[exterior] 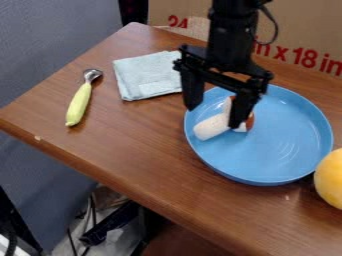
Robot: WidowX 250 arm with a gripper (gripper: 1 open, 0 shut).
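My black gripper (214, 100) hangs over the blue plate (274, 155), its fingers apart and lowered around a toy mushroom (213, 127) with a white stem and red cap. The near right finger covers much of the cap. Whether the fingers touch the toy cannot be told.
A folded pale blue cloth (144, 75) lies at the back left, with a yellow-handled scoop (79, 103) left of it. A yellow round object (330, 181) sits at the right edge. A cardboard box (305, 35) stands behind. The table's front left is clear.
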